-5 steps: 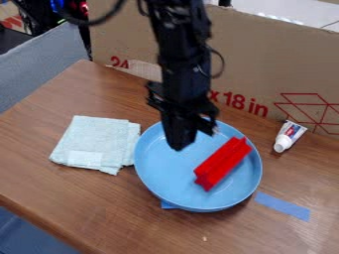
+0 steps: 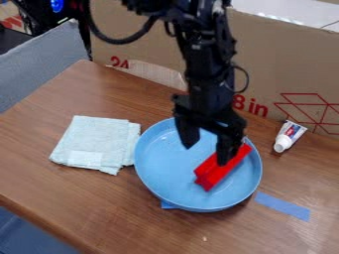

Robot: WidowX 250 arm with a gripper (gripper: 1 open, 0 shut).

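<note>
My black gripper [image 2: 207,143] is open over the light blue plate [image 2: 172,184], its fingers spread above the red bar-shaped object [image 2: 212,174] that lies on the plate's right half. The right finger hides the upper end of the red object. Whether the fingertips touch it I cannot tell.
A folded pale cloth [image 2: 93,141] lies left of the plate. A white tube [image 2: 288,136] lies to the right. A cardboard box [image 2: 298,84] stands behind. Blue tape [image 2: 279,205] is on the wooden table [image 2: 66,198], whose front left is clear.
My gripper has moved right, from above the plate's left part to over the red object. The red object and the other things have not visibly moved.
</note>
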